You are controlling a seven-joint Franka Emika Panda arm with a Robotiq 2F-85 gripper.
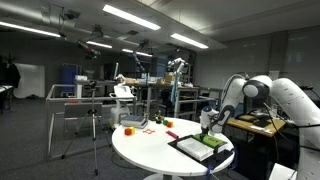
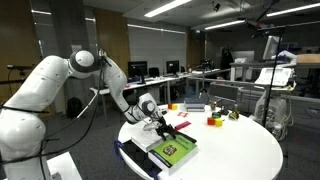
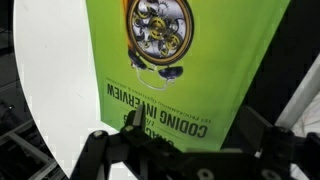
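Note:
A green book [image 2: 178, 150] with a clock picture and the words "Coding Interview" lies on the white table, next to a white flat item [image 1: 196, 148]. Much of the book's green cover [image 3: 180, 75] fills the wrist view, its lettering upside down. Just above the book hangs my gripper [image 2: 165, 129], pointing down. Its dark fingers [image 3: 108, 148] stand apart at the bottom of the wrist view, open, with the lower edge of the cover showing between them. Whether they touch the book cannot be told.
A black surface [image 3: 285, 75] borders the book. Farther off on the round white table [image 1: 150, 155] are a red item [image 1: 172, 135], small red and yellow blocks [image 1: 129, 131] and a grey tray. The table's near left part is clear.

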